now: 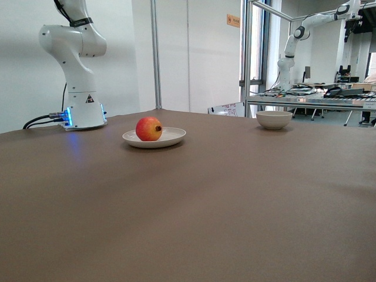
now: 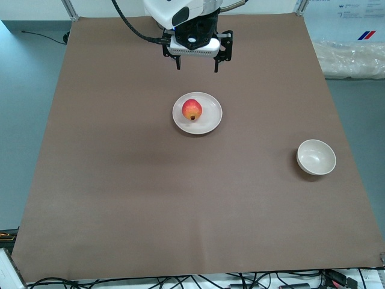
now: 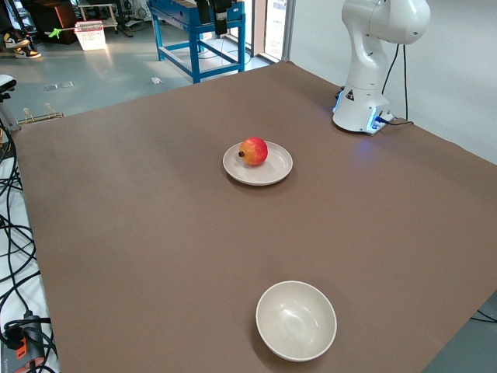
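A red-yellow pomegranate [image 2: 192,109] [image 1: 149,128] [image 3: 253,151] sits on a white plate [image 2: 212,117] [image 1: 173,136] [image 3: 273,171] near the middle of the brown table. A white bowl [image 2: 316,157] [image 1: 274,119] [image 3: 296,320] stands empty, apart from the plate, to its right in the left camera view. My gripper [image 2: 197,64] hangs at the back of the table in that view, above and behind the plate, open with nothing visible between its fingers; it is out of the top camera view.
The table [image 2: 180,198] is otherwise clear, with wide room around both dishes. The arm's base [image 1: 85,114] [image 3: 359,109] stands at one edge. Cables [image 2: 66,283] lie beyond the edge nearest the left camera.
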